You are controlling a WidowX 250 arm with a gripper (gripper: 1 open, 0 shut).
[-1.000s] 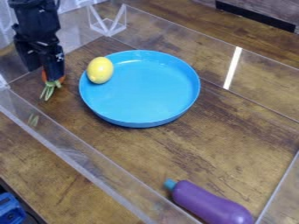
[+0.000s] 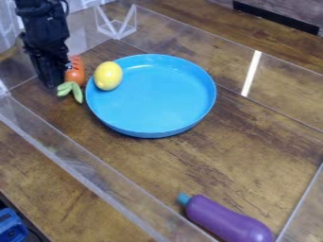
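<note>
The black gripper point(image 2: 53, 71) is at the upper left, low over the wood beside an orange toy carrot point(image 2: 75, 70) with green leaves point(image 2: 71, 89). Its fingertips are dark and partly hard to make out; I cannot see anything held between them. The carrot lies just left of the blue plate point(image 2: 154, 100). A yellow oval toy point(image 2: 108, 76) rests on the left part of that plate.
A purple toy eggplant point(image 2: 228, 220) lies at the bottom right. Clear plastic walls border the wooden surface point(image 2: 120, 170). A blue object point(image 2: 10, 225) shows at the lower left edge. Bare wood lies right of and below the plate.
More of the carrot is now uncovered, and its orange body and leaves sit a little farther right, nearer the plate.
</note>
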